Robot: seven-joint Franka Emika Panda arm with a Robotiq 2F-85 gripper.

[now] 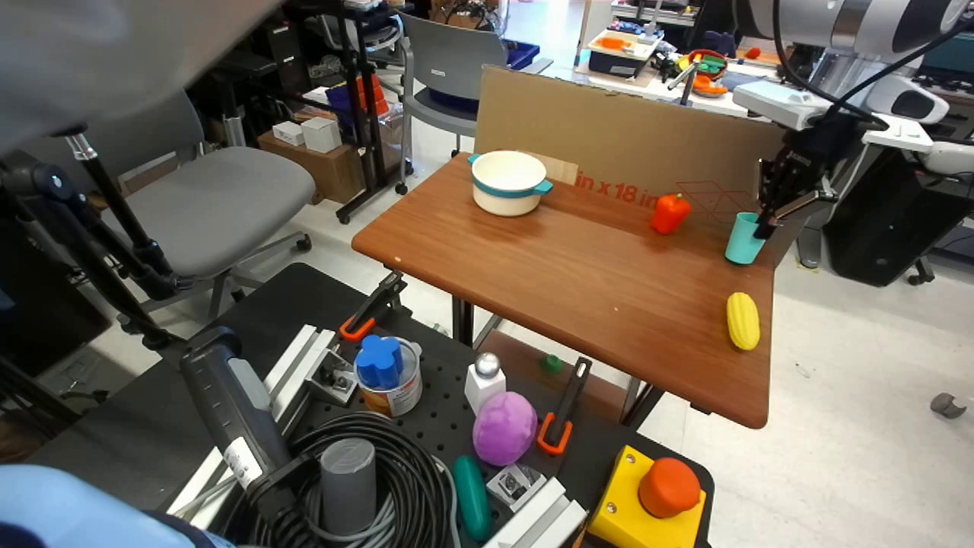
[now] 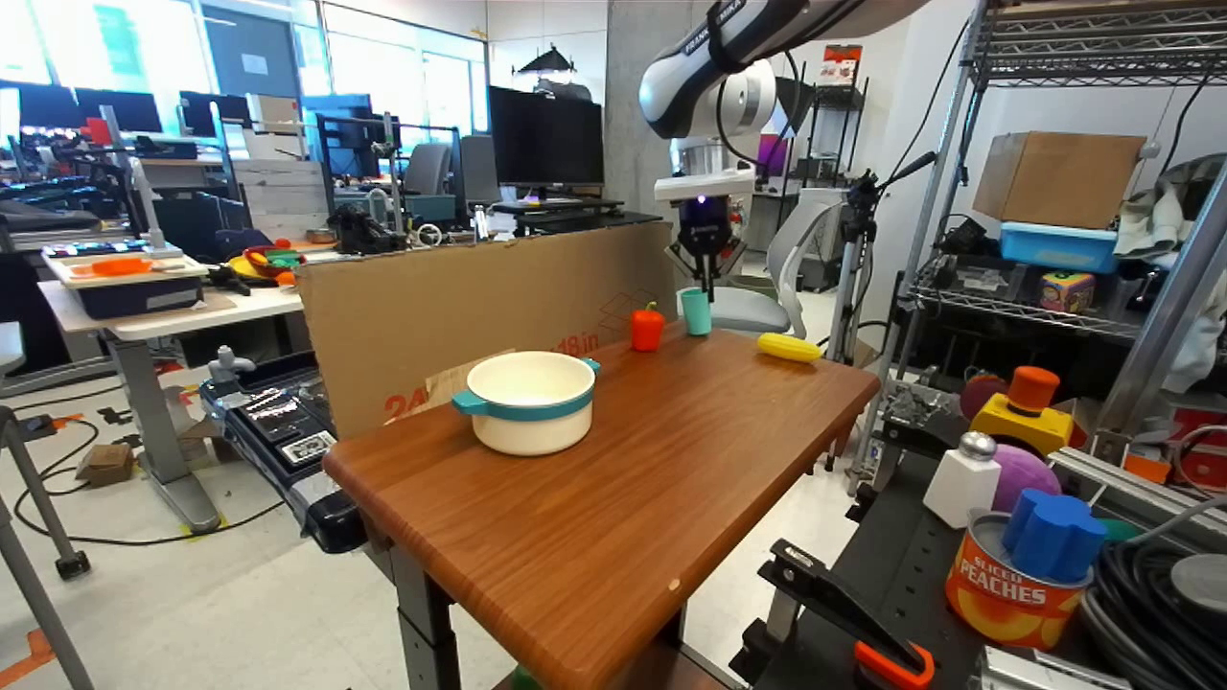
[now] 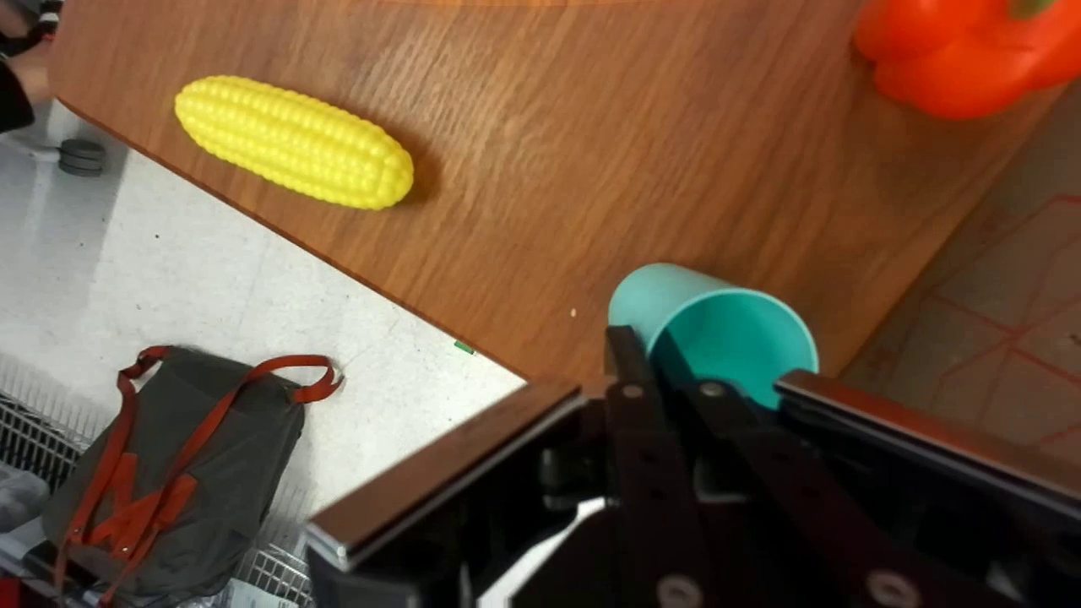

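A teal cup (image 3: 745, 329) stands on the wooden table near its back right corner. My gripper is shut on the cup's wall, one fingertip inside the mouth and the other outside against it. In the first exterior view the cup (image 1: 744, 239) leans slightly beneath the gripper (image 1: 767, 224). The second exterior view has the cup (image 2: 696, 311) under the fingers at the far end of the table. Whether its base touches the tabletop all round, I cannot tell.
A yellow corn cob (image 3: 294, 142) lies by the table's right edge. Left of the cup sits a red pepper (image 1: 671, 214). A white pot with teal handles (image 1: 507, 183) stands far left. Cardboard (image 1: 630, 137) walls the back edge; the middle of the table (image 1: 566, 265) is bare.
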